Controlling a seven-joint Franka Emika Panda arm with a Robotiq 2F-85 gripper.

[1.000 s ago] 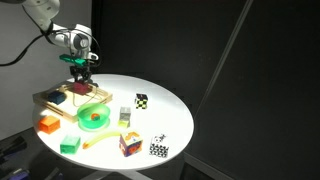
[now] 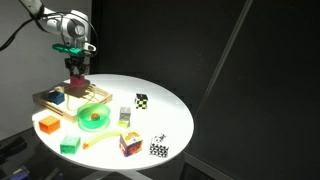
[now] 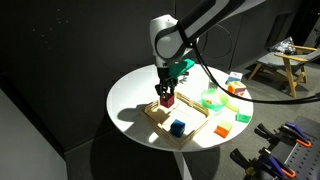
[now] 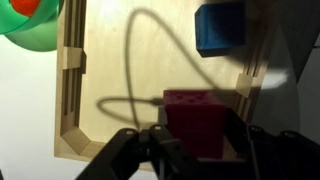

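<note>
My gripper (image 3: 168, 93) is shut on a red block (image 3: 168, 102), above the wooden tray (image 3: 206, 126). In the wrist view the red block (image 4: 195, 120) fills the space between the fingers at the lower middle. Exterior view 1 shows the red block (image 2: 77, 81) under the gripper (image 2: 76, 73), over the tray's far part. A blue block (image 4: 220, 27) lies inside the tray, apart from the red one. The exact gap between the red block and the tray floor is hard to tell.
Beside the tray stands a green bowl (image 2: 93, 122) with something orange in it. An orange block (image 2: 49, 124), a green block (image 2: 70, 145), a yellow banana (image 2: 101, 139) and several patterned cubes lie around the white table (image 2: 170, 115). The table's far right is clear.
The gripper and red block have shifted slightly left in exterior view 1, and the block appears a little higher. The other objects have stayed in place.
</note>
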